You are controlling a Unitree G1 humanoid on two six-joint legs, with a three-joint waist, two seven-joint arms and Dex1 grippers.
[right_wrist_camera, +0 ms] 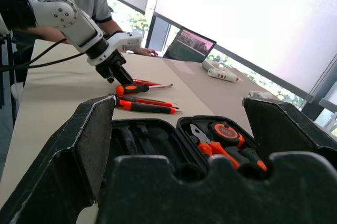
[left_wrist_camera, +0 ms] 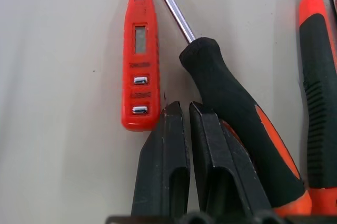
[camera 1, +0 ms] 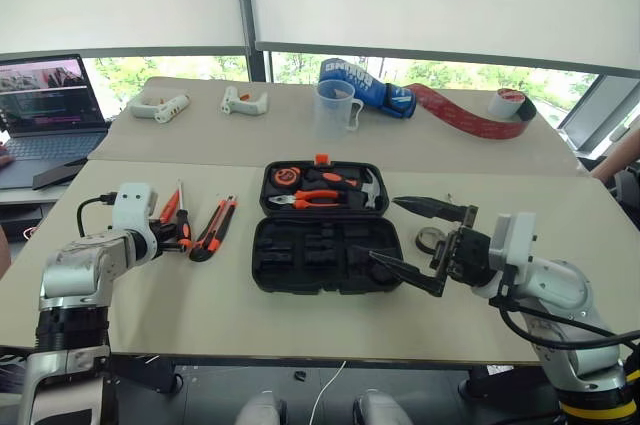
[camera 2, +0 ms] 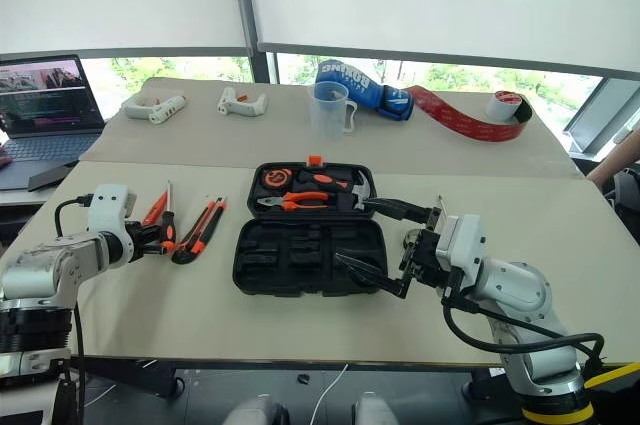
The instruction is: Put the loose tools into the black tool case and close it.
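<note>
The black tool case (camera 1: 326,287) lies unfolded mid-table; its far half holds a tape measure (camera 1: 286,176), pliers (camera 1: 305,199) and a hammer (camera 1: 371,189). Left of it lie a red voltage tester (left_wrist_camera: 140,66), a black-orange screwdriver (left_wrist_camera: 231,92) and a utility knife at the wrist view's right edge. My left gripper is shut with nothing between its fingers, its tips between tester and screwdriver handle. Over the case's right edge, my right gripper (camera 1: 385,233) stands wide open and empty.
A dark tape roll (camera 1: 430,239) sits beside the right gripper. Farther back stand a clear jug (camera 1: 333,110), a blue rolled item (camera 1: 365,88), a red strip (camera 1: 470,117) and white devices (camera 1: 244,101). The front strip of the table is bare.
</note>
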